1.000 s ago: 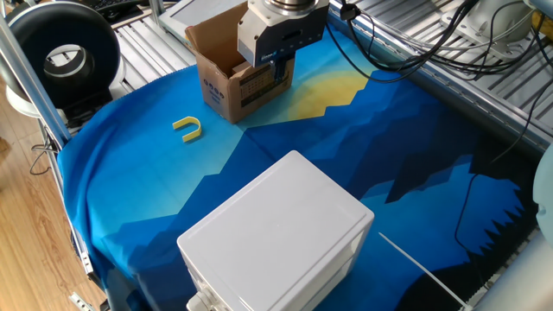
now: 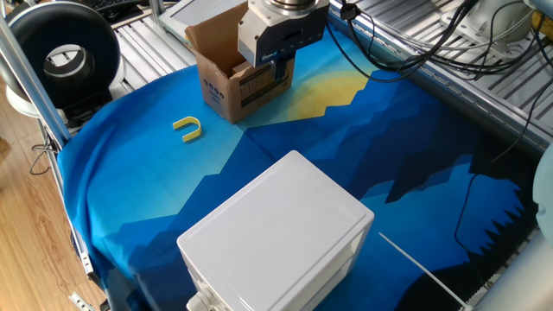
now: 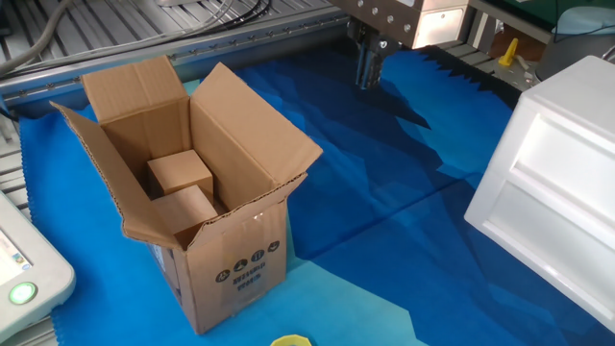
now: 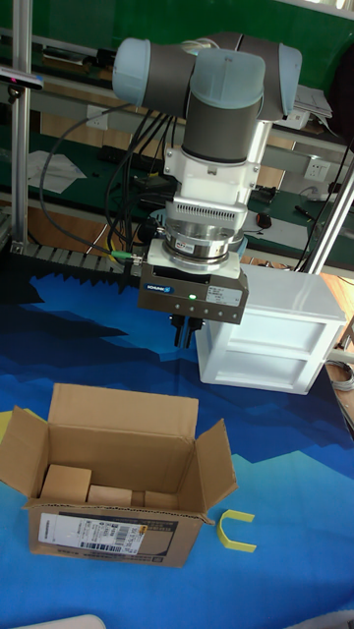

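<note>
My gripper (image 4: pixel 188 334) hangs above the blue cloth, between the cardboard box and the white drawer unit. Its two dark fingers stand close together, and nothing shows between them; I take it as shut. In view 2 the gripper (image 3: pixel 367 75) is behind and right of the box. The open-topped cardboard box (image 3: pixel 236 259) holds light-brown blocks (image 3: pixel 181 174), its flaps folded outward. Beside the box lies a yellow U-shaped piece (image 2: pixel 198 130), flat on the cloth. The white drawer unit (image 2: pixel 276 226) stands upright, its drawers (image 4: pixel 267 362) looking closed.
A thin white rod (image 2: pixel 421 266) lies near the drawer unit. Black cables (image 2: pixel 406 62) run along the metal rail at the table's edge. A teach pendant (image 3: pixel 27 264) rests left of the box. The cloth (image 3: pixel 384 192) between box and drawers is clear.
</note>
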